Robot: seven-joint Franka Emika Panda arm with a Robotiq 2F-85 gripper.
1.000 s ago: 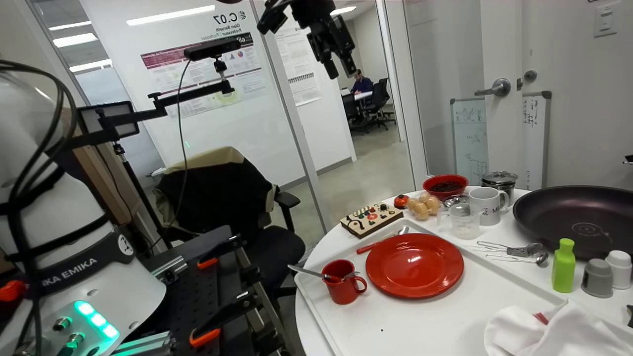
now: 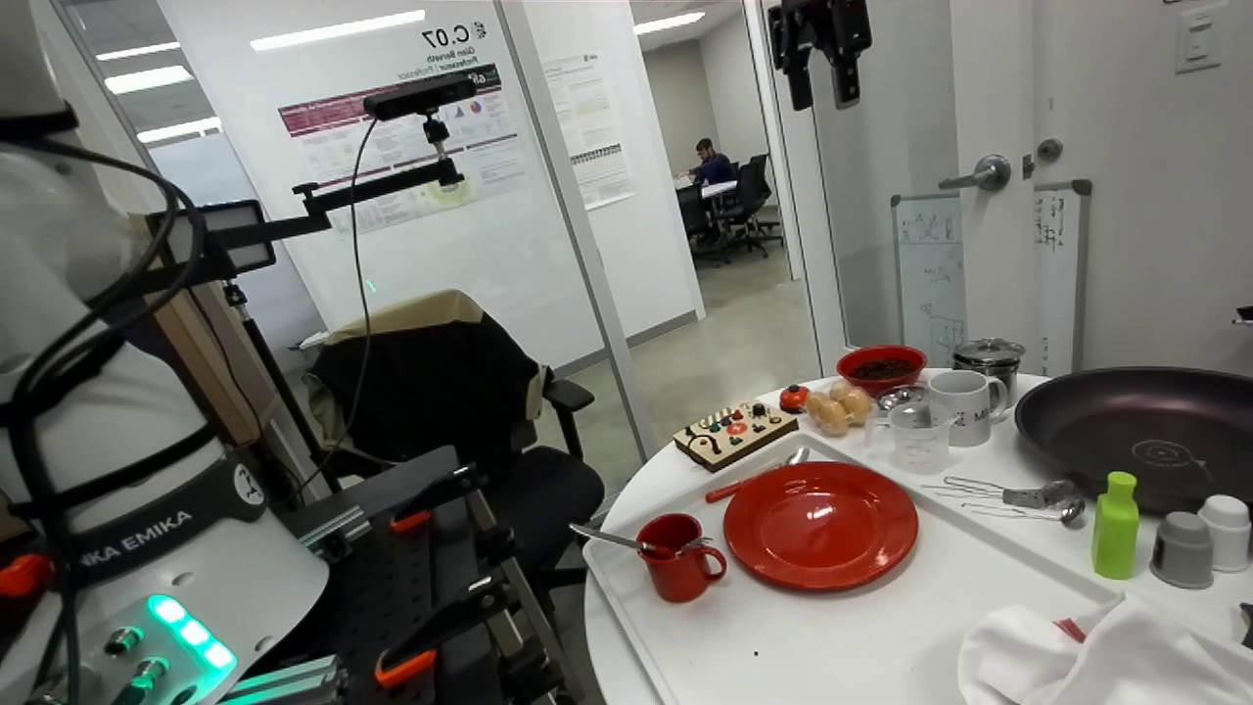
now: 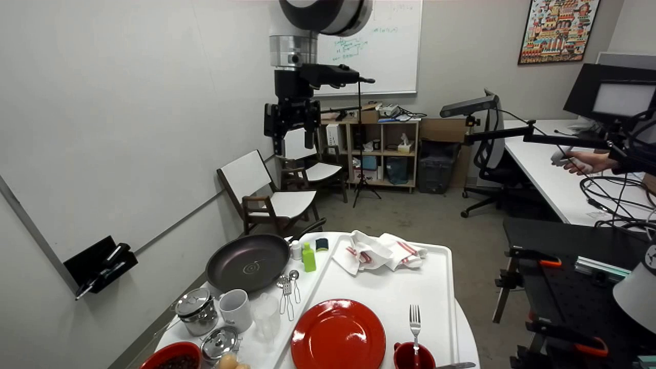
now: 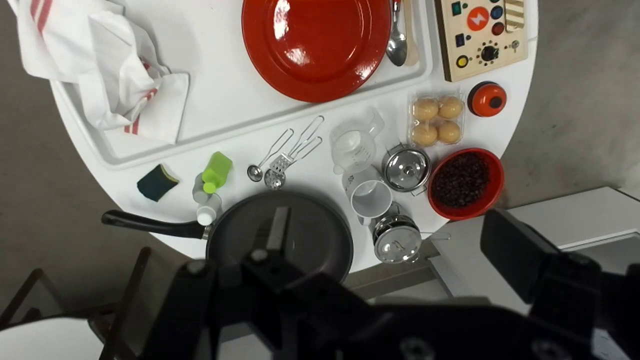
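High above the table, my gripper (image 2: 823, 101) stands open with nothing between its fingers. In exterior view 2 the gripper (image 3: 293, 149) hangs beyond and above the frying pan (image 3: 249, 264), its two fingers apart. From the wrist view, the fingers sit far apart, one of them over the pan (image 4: 312, 240). Below lies a red plate (image 2: 822, 525) on the white tray (image 2: 893, 634). Beside it a red mug (image 2: 678, 570) holds a fork (image 3: 415, 323) and a knife (image 2: 611, 539). A white towel with red stripes (image 3: 369, 249) is crumpled at one end of the tray.
Beside the tray stand a green bottle (image 4: 216, 169), a grey-white mug (image 4: 370, 198), a clear measuring cup (image 4: 354, 150), eggs (image 4: 438, 120), steel pots (image 4: 397, 240) and a red bowl of beans (image 4: 468, 183). Small utensils (image 4: 282, 161) lie near the pan. Bare tray surface lies on one side of the plate, with a spoon and the red mug close by it.
In exterior view 1 my gripper has swung to the right, from before the glass wall to over the table's far side, and now hangs more upright. The things on the table look unmoved.
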